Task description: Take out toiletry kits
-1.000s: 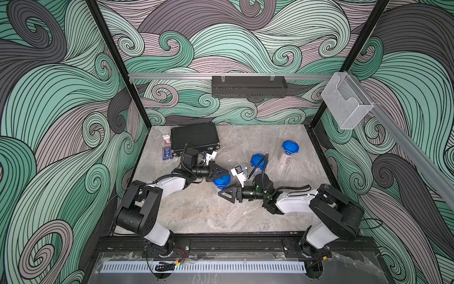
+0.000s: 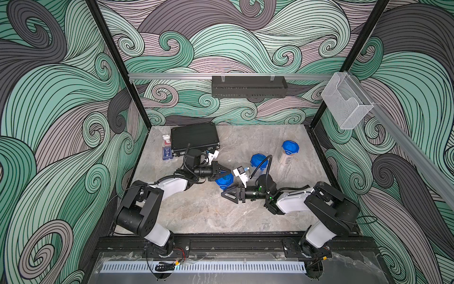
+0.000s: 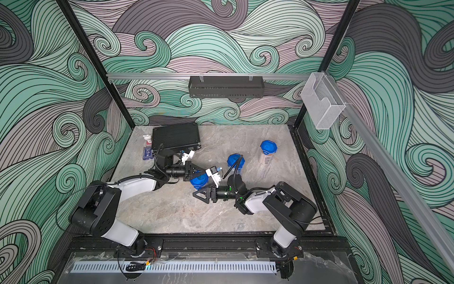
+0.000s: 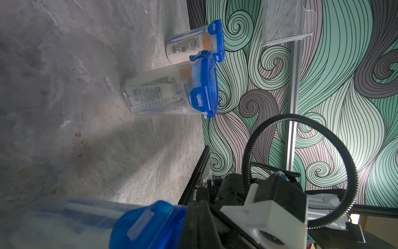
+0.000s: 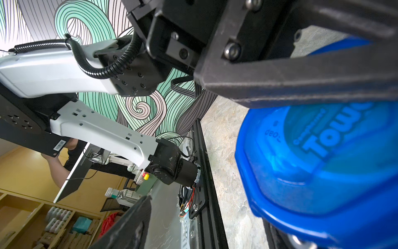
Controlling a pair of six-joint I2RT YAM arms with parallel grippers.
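Observation:
Three clear toiletry canisters with blue lids stand on the table. The nearest canister [image 2: 224, 181] is between my two grippers; its lid reads "Towel" in the right wrist view. The middle canister [image 4: 157, 89] and far-right canister [image 4: 186, 45] hold white items. My left gripper [image 2: 225, 172] is shut at the nearest canister's back-left edge, with nothing visible between its fingers. My right gripper [image 2: 227, 193] is open, low at that canister's front, close against its side; in the right wrist view its fingers are partly out of frame.
A black case [image 2: 194, 137] lies at the back left beside small bottles [image 2: 167, 152]. A dark tray [image 2: 248, 86] and a white mesh holder [image 2: 345, 104] hang on rails. The front-left table is clear.
Both grippers and the nearest canister have shifted slightly to the right. The other two canisters have not moved.

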